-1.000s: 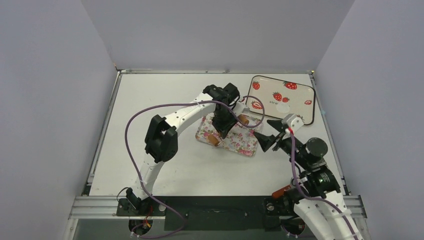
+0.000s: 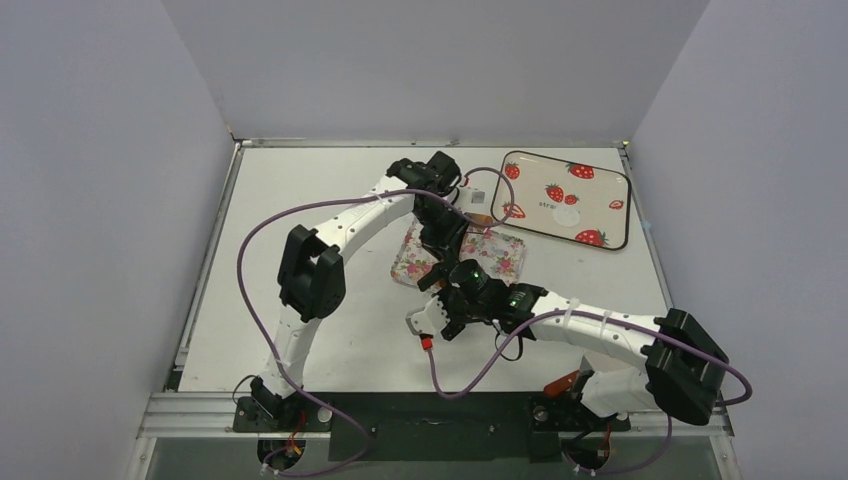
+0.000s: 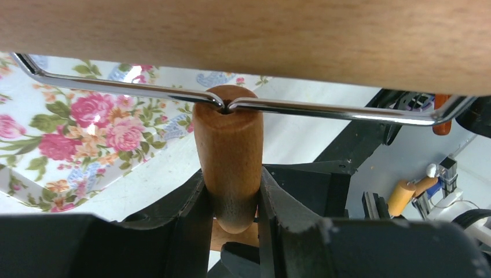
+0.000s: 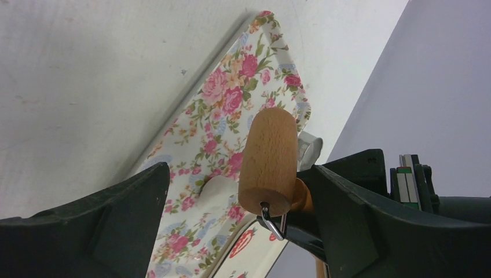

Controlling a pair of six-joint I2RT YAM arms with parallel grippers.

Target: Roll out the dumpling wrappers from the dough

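Note:
A wooden rolling pin with metal frame hangs above the floral board. My left gripper is on its upright wooden handle, fingers against both sides. My right gripper stands open, with the pin's wooden end between and beyond its fingers. A white dough round lies on the floral board in the right wrist view. In the top view the two grippers meet over the board, largely hiding the pin.
A strawberry-print tray lies at the back right. An orange-handled tool is at the front right. The table's left side is clear.
My right arm has swung left from the right side to below my left gripper at the board. My left arm has shifted slightly up and left in the top view.

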